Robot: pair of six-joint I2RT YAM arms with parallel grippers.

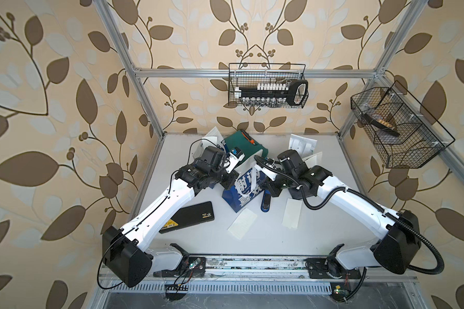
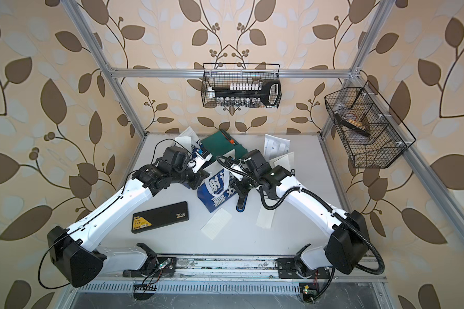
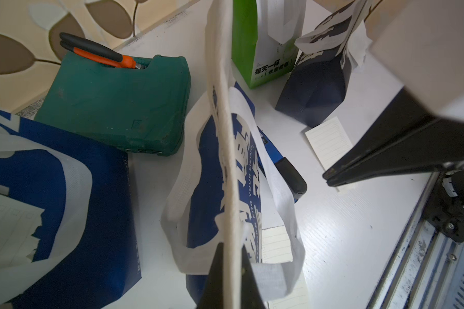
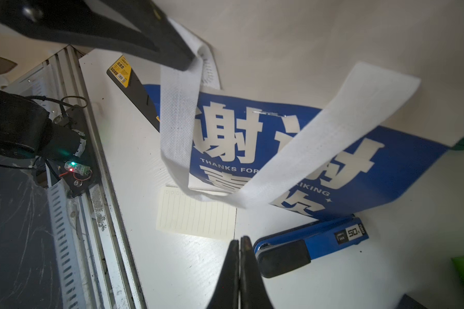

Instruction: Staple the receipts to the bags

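A blue and white bag [image 3: 206, 175] with white handles stands at the centre. My left gripper is shut on its top edge. My right gripper is shut, nothing visible between its tips, over the table on the bag's other side. A blue stapler [image 4: 314, 242] lies beside the bag. Lined paper receipts [image 1: 242, 223] [image 1: 291, 212] lie on the table at the front. Another blue bag [image 3: 87, 226] bearing paper stands left, and a green bag [image 3: 257, 61] and dark bag [image 3: 314, 92] stand at the back right.
A green case [image 3: 108, 108] with orange-handled pliers [image 3: 95, 51] lies at the back. A black box [image 1: 185, 216] lies front left. Wire baskets hang on the back and right walls. The front middle and right of the table hold little besides paper.
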